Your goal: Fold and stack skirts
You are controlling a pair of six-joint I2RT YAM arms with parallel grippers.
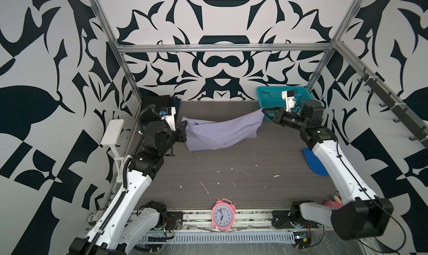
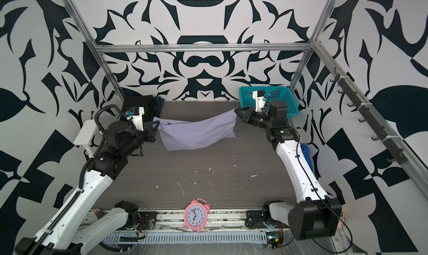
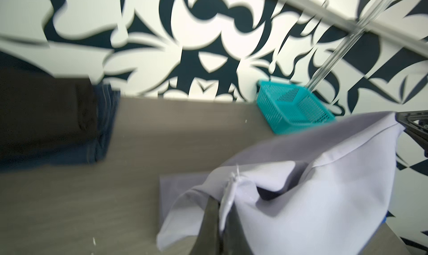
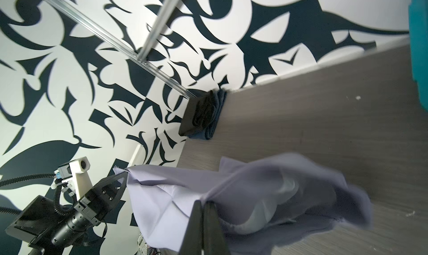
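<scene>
A lavender skirt point(image 1: 223, 132) hangs stretched between both grippers above the table. My left gripper point(image 1: 182, 132) is shut on its left end; in the left wrist view the cloth point(image 3: 312, 201) bunches over the fingertips. My right gripper point(image 1: 266, 113) is shut on the other end, lifted toward the back right, with fabric point(image 4: 173, 197) around its fingers in the right wrist view. At the back left lies a folded stack of dark skirts point(image 3: 49, 117), black over denim blue, partly hidden by my left arm in the top views.
A teal basket point(image 2: 272, 94) stands at the back right, behind my right arm. A blue item point(image 1: 314, 163) lies at the right edge. A pink alarm clock point(image 1: 223, 215) sits just beyond the table's front edge. The table's front half is clear apart from small scraps.
</scene>
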